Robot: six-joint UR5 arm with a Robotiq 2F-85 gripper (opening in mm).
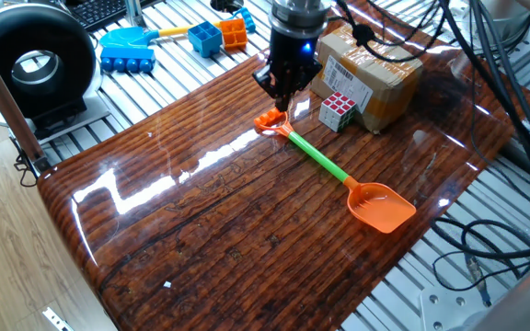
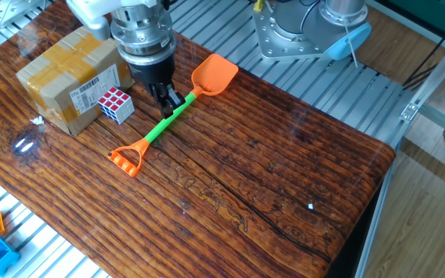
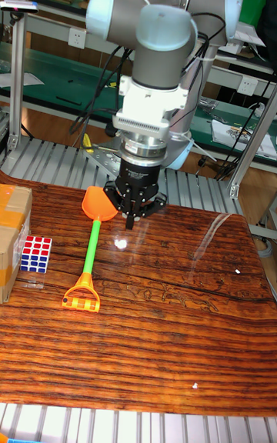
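Observation:
A toy shovel with an orange scoop [image 1: 382, 208], green shaft [image 1: 318, 156] and orange handle [image 1: 272, 120] lies flat on the glossy wooden table. My gripper [image 1: 282, 108] hangs above the tabletop, its fingers brought together with nothing visible between them. It overlaps the handle end in exterior view 1, whereas in exterior view 3 the gripper [image 3: 129, 223] appears to the right of the shaft, apart from the shovel. A Rubik's cube [image 2: 116, 105] with red, white and blue faces showing sits close against a taped cardboard box [image 2: 72, 79].
Blue and orange toy blocks [image 1: 206, 39] and a blue toy shovel [image 1: 129, 38] rest on the slatted metal surface beyond the table. Loose black cables [image 1: 486, 241] lie near the robot's side. Much of the wooden tabletop [image 2: 261, 177] is bare.

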